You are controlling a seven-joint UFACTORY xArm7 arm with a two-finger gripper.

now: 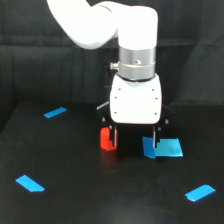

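Observation:
A white arm comes down from the top, and its gripper (135, 137) is open, with a wide gap between two dark fingers. A red block (106, 139) stands on the dark table just left of the left finger, partly covered by it. Near the right finger is a darker blue piece (148, 147), apparently a block, beside a light blue patch (169, 148). Part of the blue piece is hidden by that finger. Nothing shows held between the fingers; whether they touch either piece I cannot tell.
Strips of blue tape lie on the black table at the far left (55, 112), the front left (30, 184) and the front right (200, 192). The table's front middle is clear. A dark curtain hangs behind.

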